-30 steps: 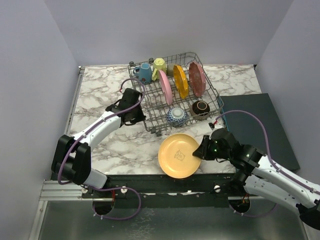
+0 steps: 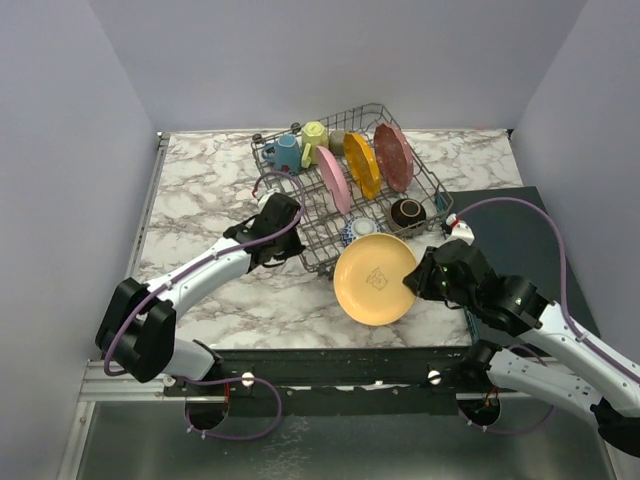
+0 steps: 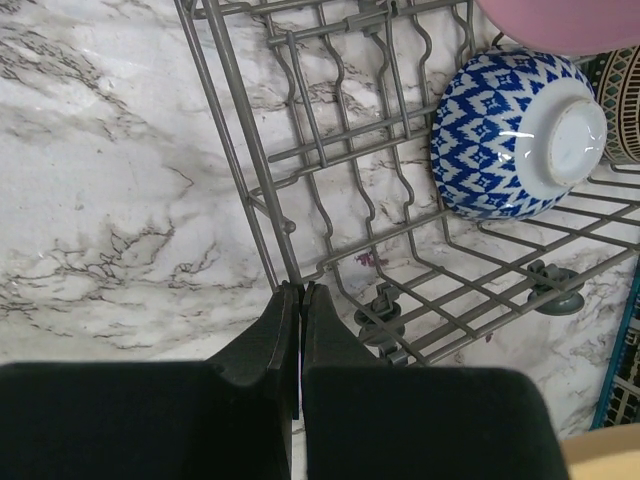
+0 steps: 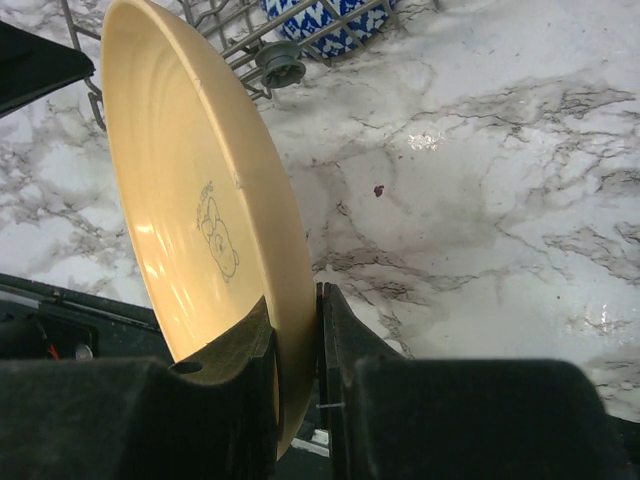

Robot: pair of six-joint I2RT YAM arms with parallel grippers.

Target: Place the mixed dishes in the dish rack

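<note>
My right gripper (image 2: 420, 280) is shut on a pale yellow plate (image 2: 365, 275), held in front of the wire dish rack (image 3: 244, 110), partly over its front edge. My left gripper is shut at the rack's left front edge. The rack holds a pink plate (image 2: 333, 178), an orange plate (image 2: 362, 163), a red plate (image 2: 393, 158), a blue mug (image 2: 282, 154), a yellow-green mug (image 2: 313, 137), a blue patterned bowl (image 3: 490, 130) and a dark bowl (image 2: 408, 211).
A dark mat (image 2: 515, 240) lies right of the rack. Marble counter (image 2: 180, 190) is clear to the left and below the rack. Walls stand at the back and both sides.
The right gripper has raised the plate toward the rack, up and slightly right in the top view. The left gripper has shifted right and down, and the rack's front with it slightly.
</note>
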